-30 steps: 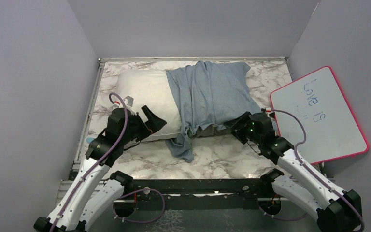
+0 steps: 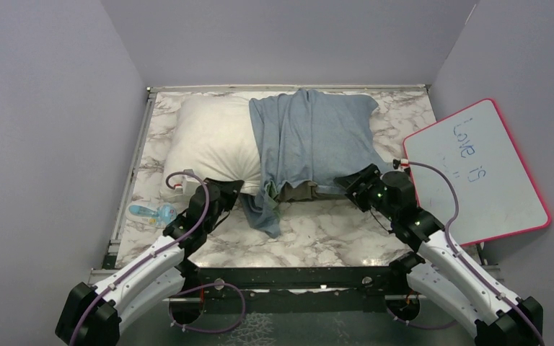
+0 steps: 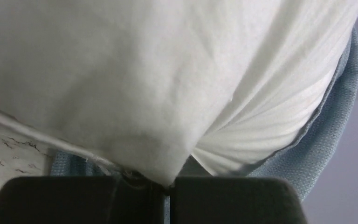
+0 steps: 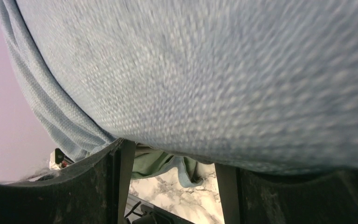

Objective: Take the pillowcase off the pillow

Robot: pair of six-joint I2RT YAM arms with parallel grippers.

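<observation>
The white pillow [image 2: 213, 137] lies on the marble-patterned table with its left part bare. Over its right part sits the blue pillowcase [image 2: 317, 137], a loose tail of it hanging toward the front. At the pillow's front edge, my left gripper [image 2: 239, 187] is closed; in the left wrist view a fold of white pillow fabric [image 3: 165, 172] runs down between its nearly meeting fingers. My right gripper [image 2: 345, 185] is at the pillowcase's front right edge. Its fingers [image 4: 127, 163] stand apart in the right wrist view, under the blue cloth [image 4: 205, 79], with table showing between them.
A whiteboard [image 2: 476, 173] with a red rim leans at the right behind the right arm. A light blue object [image 2: 144, 211] lies left of the left gripper. The front strip of table [image 2: 310, 241] between the arms is clear.
My left gripper has come right and closed on the pillow's front edge. The pillow and the pillowcase's tail have shifted slightly left, its far right corner slightly right. The right gripper has barely moved.
</observation>
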